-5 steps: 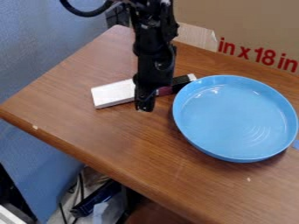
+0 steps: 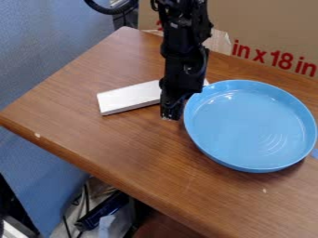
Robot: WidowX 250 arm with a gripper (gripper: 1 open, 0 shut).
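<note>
My black gripper hangs over the wooden table, just left of the blue plate, its tip near the plate's left rim. A white bar-like object lies behind it, its right part hidden by the arm. Whether the fingers are open or shut, or hold anything, I cannot tell.
A cardboard box with red lettering stands along the back. The table's front-left edge drops off toward cables and clutter below. Bare wood lies to the left and in front of the gripper.
The arm has shifted right, toward the plate. The dark end of the object behind it, visible a second ago, is now covered by the arm.
</note>
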